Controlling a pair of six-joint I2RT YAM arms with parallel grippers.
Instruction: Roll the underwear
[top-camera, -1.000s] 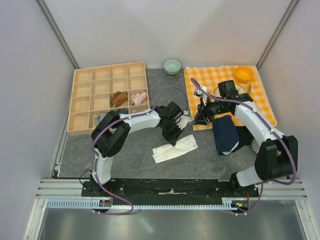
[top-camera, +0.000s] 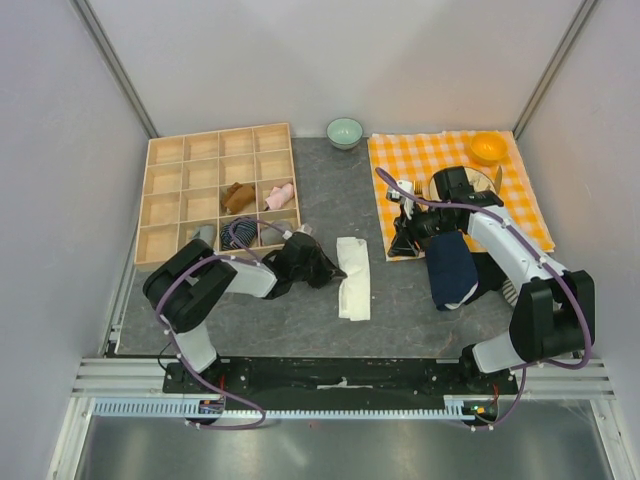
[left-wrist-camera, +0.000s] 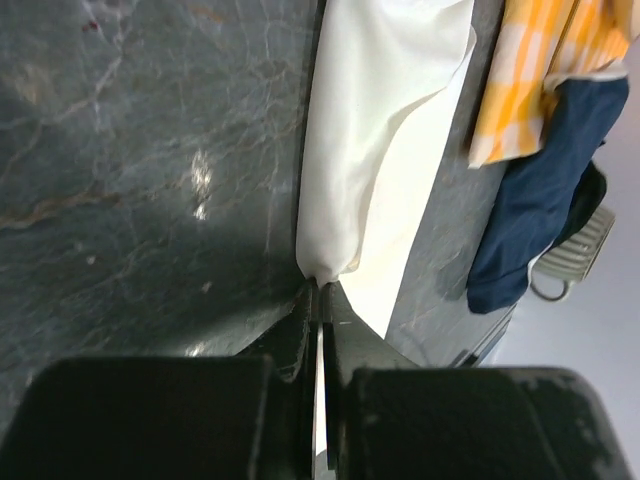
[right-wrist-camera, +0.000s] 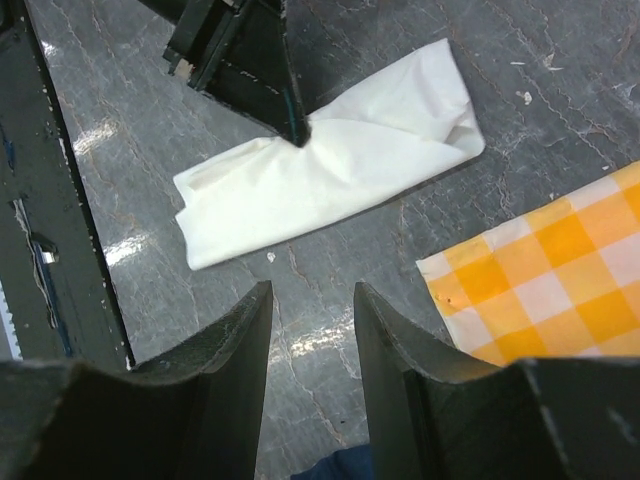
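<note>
The white underwear (top-camera: 354, 290), folded into a flat narrow strip, lies lengthwise front to back on the dark table. At the middle of its left edge my left gripper (top-camera: 341, 275) is shut, with a pinch of the white cloth at its fingertips in the left wrist view (left-wrist-camera: 322, 284). The right wrist view shows the strip (right-wrist-camera: 330, 175) with the dark tip of the left gripper against it. To the right of the strip, my right gripper hangs apart from the cloth, its fingers open and empty.
A wooden compartment box (top-camera: 218, 195) holding rolled cloths stands back left. The orange checked cloth (top-camera: 390, 160) with a plate and orange bowl (top-camera: 488, 148) lies back right. Navy cloth (top-camera: 450, 272) sits under the right arm. Bare table lies in front.
The underwear has swung from a slant to lying front to back. My left gripper has moved left and slightly forward. The right arm has stayed in place.
</note>
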